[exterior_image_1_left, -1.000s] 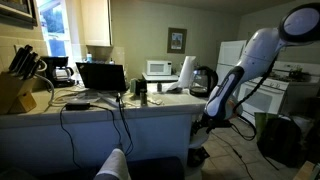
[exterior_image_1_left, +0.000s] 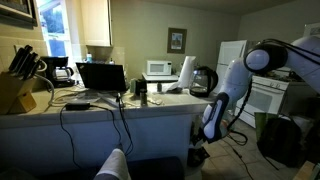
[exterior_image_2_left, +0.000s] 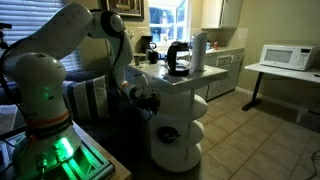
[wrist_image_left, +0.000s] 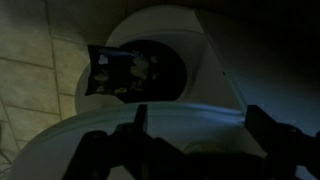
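My gripper is open, its two dark fingers spread apart at the bottom of the wrist view with nothing gripped between them. Past the fingers runs the curved rim of a white shelf (wrist_image_left: 170, 112). On a lower rounded surface lies a dark round item (wrist_image_left: 172, 72) with a dark, patterned flat piece (wrist_image_left: 120, 75) over its left part; the view is too dim to name either surely. In the second exterior view, the gripper (exterior_image_2_left: 152, 101) hangs beside the rounded shelves, and a black object (exterior_image_2_left: 170, 133) rests on a lower one.
The white counter (exterior_image_1_left: 150, 105) stands close to the arm. On its end are a dark appliance (exterior_image_2_left: 178, 57) and a paper towel roll (exterior_image_2_left: 198, 50). Tiled floor (exterior_image_2_left: 255, 135) lies open to the right of the shelves. A dark wall or panel borders the wrist view's right side.
The arm has come down and slightly left in the first exterior view, bringing the gripper lower beside the counter's end. The surrounding objects look unmoved.
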